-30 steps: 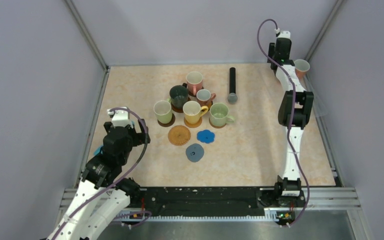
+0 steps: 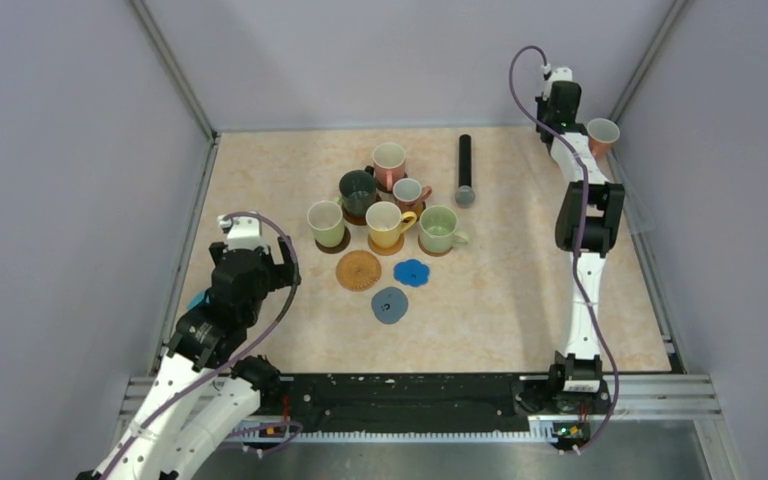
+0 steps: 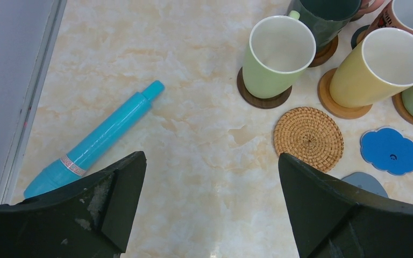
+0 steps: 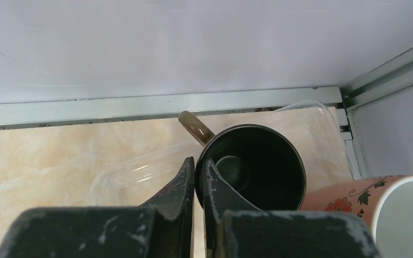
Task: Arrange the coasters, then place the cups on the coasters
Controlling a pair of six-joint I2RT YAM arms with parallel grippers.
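In the right wrist view my right gripper is shut on the near left wall of a dark cup point(image 4: 269, 166), one finger inside it. The cup's brown handle point(image 4: 196, 128) points to the upper left. From above, the right gripper's arm covers this cup at the far right corner. My left gripper stands open over bare table, nothing between its fingers. Uncovered coasters lie mid-table: a round woven coaster point(image 2: 359, 270), a blue cloud-shaped coaster point(image 2: 412, 273) and a grey round coaster point(image 2: 390, 305).
A pink flowered cup point(image 4: 344, 201) stands close to the right of the dark cup. Several cups, among them a yellow cup point(image 2: 385, 226), sit on coasters near the middle. A black microphone point(image 2: 465, 170) lies right of them. A turquoise bottle point(image 3: 99, 137) lies at the left.
The right gripper has come down a little at the dark cup. Its handle has swung from pointing left to pointing up and left. The left arm has shifted slightly.
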